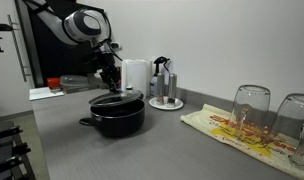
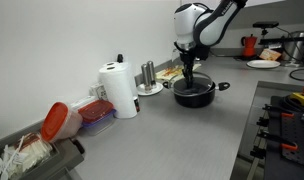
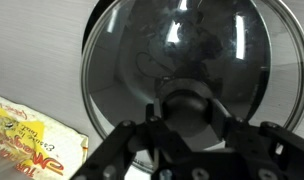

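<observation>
A black pot [image 1: 119,122] with two side handles stands on the grey table. Over its mouth is a round glass lid [image 1: 111,98], tilted and a little off-centre, so part of the pot's opening shows in exterior view 1. My gripper is shut on the lid's dark round knob [image 3: 184,110]. In the wrist view the clear lid [image 3: 132,60] fills most of the picture, with the pot's dark edge beneath it. Exterior view 2 has the gripper [image 2: 189,79] just above the pot [image 2: 196,97]. Whether the lid touches the rim, I cannot tell.
Behind the pot are a paper towel roll [image 1: 137,74] and a white plate [image 1: 166,104] with bottles and shakers. Two upturned glasses [image 1: 250,108] sit on a yellow patterned cloth [image 1: 217,122] at the right. The table's front middle is clear.
</observation>
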